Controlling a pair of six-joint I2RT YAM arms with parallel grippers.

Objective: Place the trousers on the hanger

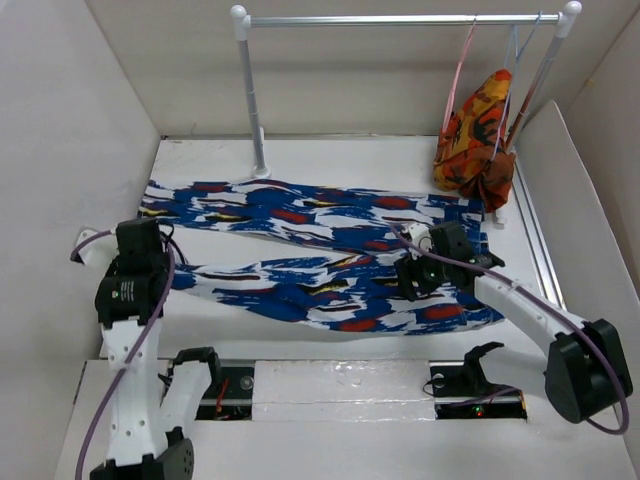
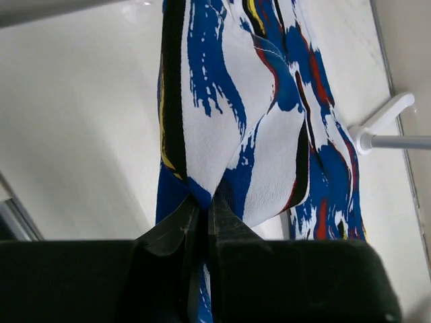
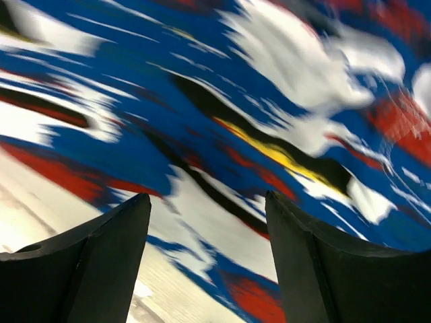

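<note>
The blue, white and red trousers (image 1: pixel 330 215) lie spread across the white surface, both legs stretching left. My left gripper is shut on the end of the front leg, the fabric pinched between its fingers; in the top view the leg end runs up to it. Over the front leg near the waist, my right gripper stands open, with trouser fabric below and between its fingers. A pink hanger (image 1: pixel 460 75) and pale blue hangers (image 1: pixel 513 60) hang from the rail at right.
The metal rail (image 1: pixel 400 20) spans the back on two posts, the left post (image 1: pixel 250 95) standing behind the trousers. An orange camouflage garment (image 1: pixel 475 140) hangs at right. Bare surface shows in front of the trousers.
</note>
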